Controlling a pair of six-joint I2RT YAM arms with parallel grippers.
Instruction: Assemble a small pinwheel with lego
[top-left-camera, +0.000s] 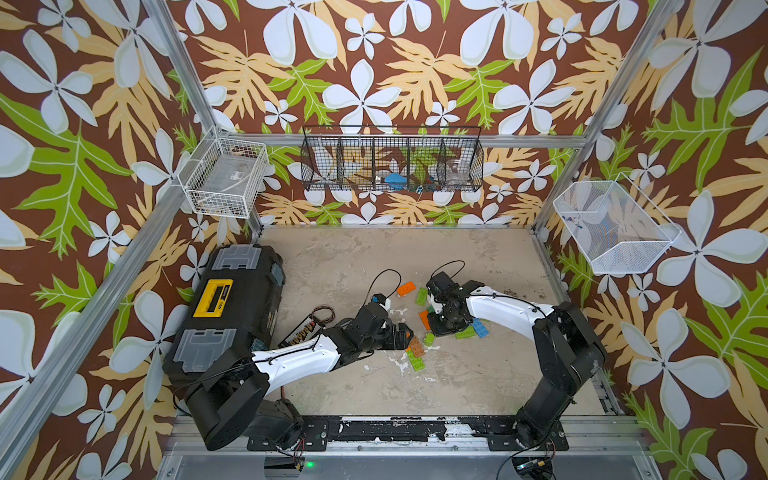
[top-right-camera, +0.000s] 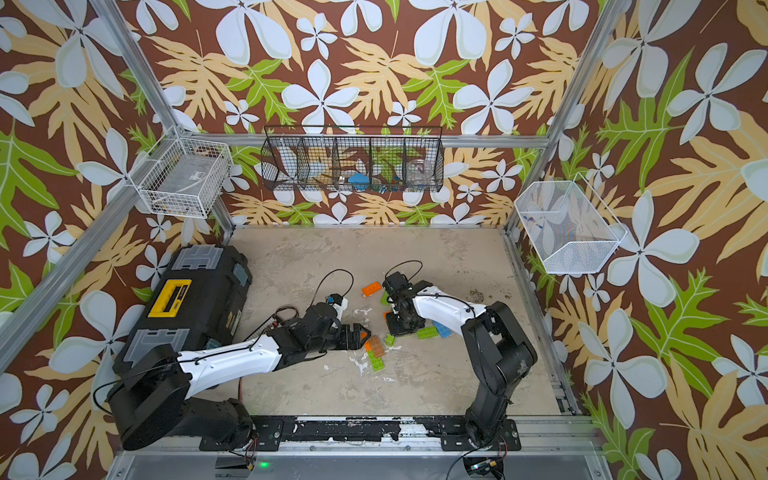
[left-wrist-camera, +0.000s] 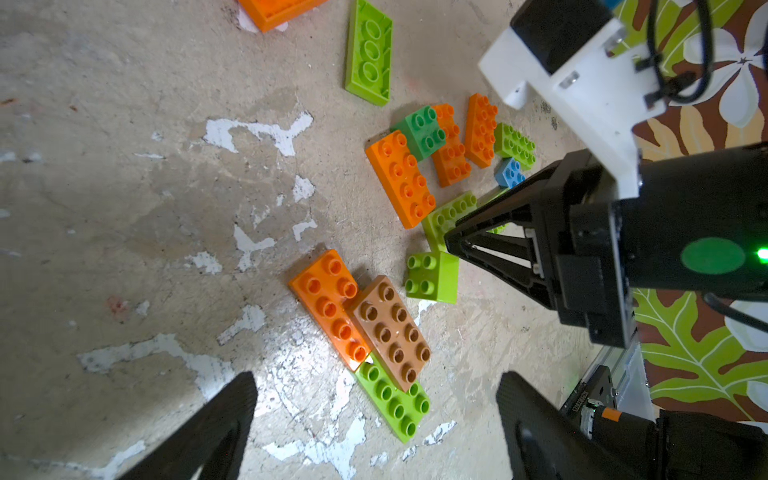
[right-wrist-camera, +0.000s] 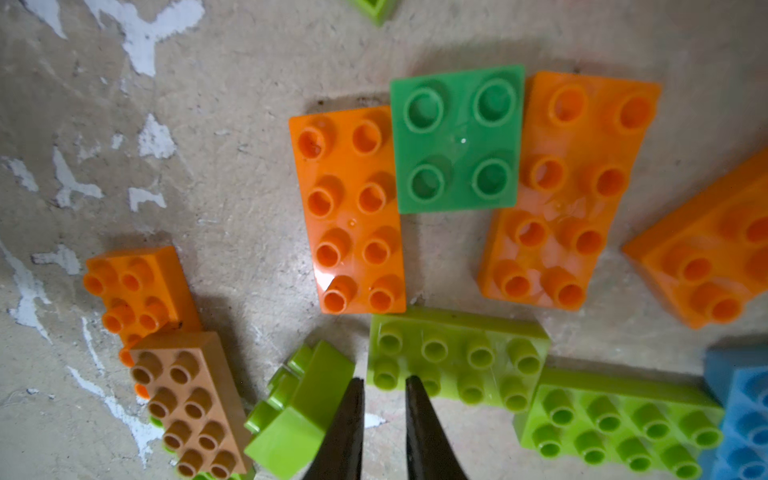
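Observation:
My left gripper stands open over a joined group: an orange brick (left-wrist-camera: 326, 300) and a light green brick (left-wrist-camera: 396, 408), with a brown brick (left-wrist-camera: 389, 332) across them. The fingers are apart from it on either side. At the light green bricks, my right gripper has its fingertips a narrow gap apart; floor shows between them, and whether they grip anything is unclear. A small light green brick (right-wrist-camera: 300, 424) lies by its left finger, a longer light green one (right-wrist-camera: 456, 352) just beyond. A dark green brick (right-wrist-camera: 457, 140) lies between two orange bricks (right-wrist-camera: 348, 212).
To the right in the right wrist view lie another light green brick (right-wrist-camera: 620, 420), a blue brick (right-wrist-camera: 744, 408) and an orange brick (right-wrist-camera: 712, 248). A loose light green brick (left-wrist-camera: 369, 52) is farther back. The black toolbox (top-left-camera: 220, 304) stands at left; the front floor is clear.

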